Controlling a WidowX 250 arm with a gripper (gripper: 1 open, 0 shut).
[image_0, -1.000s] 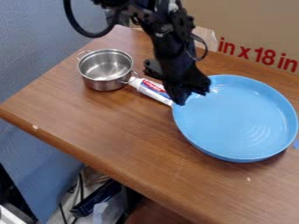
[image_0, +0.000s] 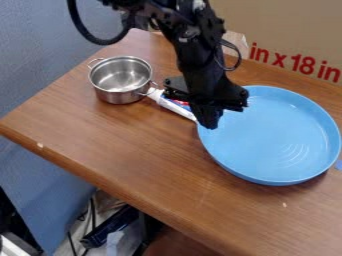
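The black gripper (image_0: 207, 118) points down over the left edge of a round blue plate (image_0: 274, 140), beside a white toothpaste tube (image_0: 173, 104) with red and blue print. Its fingertips are low by the tube's right end; whether they are open or shut, or touch the tube, I cannot tell. A small steel pot (image_0: 120, 78) stands to the left, close to the tube's far end.
The wooden table (image_0: 120, 160) is clear in front of the pot and plate. Its edge runs along the lower left. A cardboard box (image_0: 294, 40) stands at the back right.
The gripper has shifted slightly down over the last second. The pot, tube and plate look unchanged.
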